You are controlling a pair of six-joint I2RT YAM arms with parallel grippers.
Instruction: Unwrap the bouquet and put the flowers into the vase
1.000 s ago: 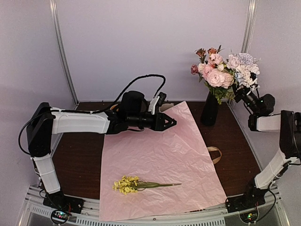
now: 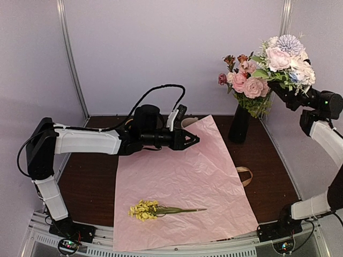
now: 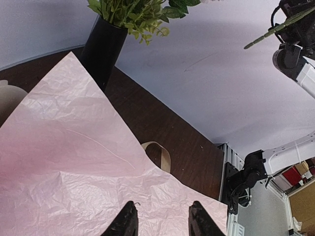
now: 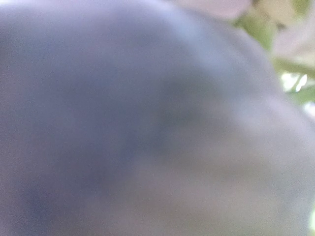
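High at the right, my right gripper (image 2: 276, 87) is shut on a bouquet of white, pale pink and blue flowers (image 2: 286, 60). Its green stem (image 3: 270, 35) sticks out bare in the left wrist view, clear of the vase. A blurred blue-grey bloom (image 4: 123, 108) fills most of the right wrist view and hides the fingers there. The black vase (image 2: 239, 124) stands at the back right with pink and rust flowers (image 2: 246, 80) in it. Yellow flowers (image 2: 143, 210) lie on the pink paper at the front. Over the paper hangs my left gripper, open and empty.
Pink wrapping paper (image 2: 182, 182) covers the middle of the dark table (image 2: 270, 176). A tan ribbon loop (image 2: 245, 175) lies at its right edge. Partly hidden behind the left arm is a pale round object (image 2: 188, 122). The right wall (image 2: 321, 69) is close to the right arm.
The held bouquet has risen and moved right with my right gripper, away from the flowers in the vase. My left arm has barely shifted. The yellow flowers lie unchanged.
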